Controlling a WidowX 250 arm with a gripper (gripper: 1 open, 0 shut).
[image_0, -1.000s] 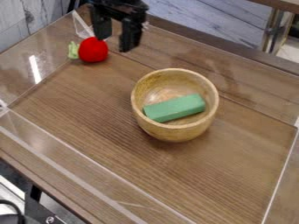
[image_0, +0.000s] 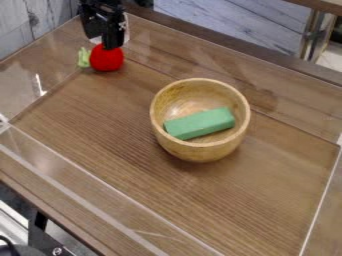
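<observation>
My gripper (image_0: 110, 30), black and open, hangs at the top left just over a red round object (image_0: 106, 58) with a small green piece (image_0: 84, 58) at its left, which looks like a strawberry or tomato toy. A wooden bowl (image_0: 201, 93) at the centre right holds a green block (image_0: 198, 124).
The wooden table (image_0: 160, 200) is clear in the front and centre left. A raised wooden edge (image_0: 287, 15) runs along the back right.
My gripper has moved slightly left to over the red object. The bowl and red object look unmoved.
</observation>
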